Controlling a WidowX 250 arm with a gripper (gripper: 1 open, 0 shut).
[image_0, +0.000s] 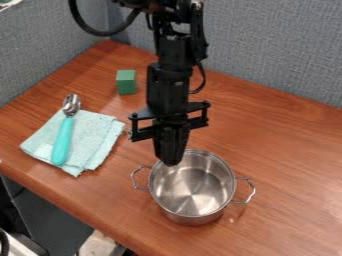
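Note:
My black gripper points down over the back left rim of a steel pot with two side handles; whether its fingers are open or shut is hard to tell. A turquoise-handled scoop lies on a folded pale cloth at the left of the wooden table.
A green block sits at the back left. Grey padded walls border the back and left. The table is clear at the right and behind the pot; its edge drops off at the lower left.

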